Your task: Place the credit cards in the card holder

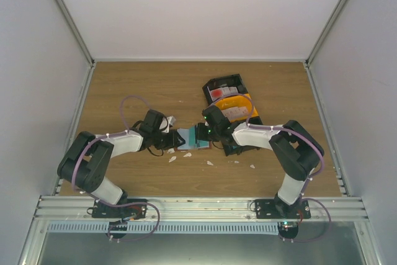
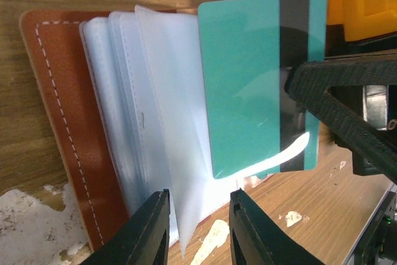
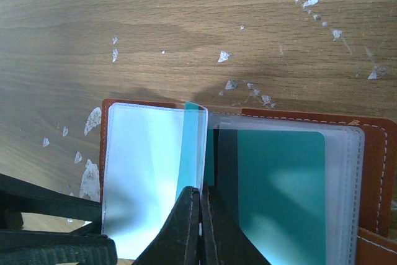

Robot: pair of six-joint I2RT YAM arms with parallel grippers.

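Note:
The brown card holder point(image 2: 62, 110) lies open between my grippers, with clear sleeves point(image 3: 149, 147) and teal cards point(image 3: 279, 190) point(image 2: 248, 85) in it. My left gripper is low over the holder's sleeves, its fingertips parted, with no card visible between them. My right gripper is shut, its tips holding a teal card by the edge, upright over the holder's middle.
To the upper right in the top view are black and orange trays point(image 1: 231, 100) holding cards. The wooden table point(image 1: 136, 79) is clear at the back left. White flecks mark the table around the holder.

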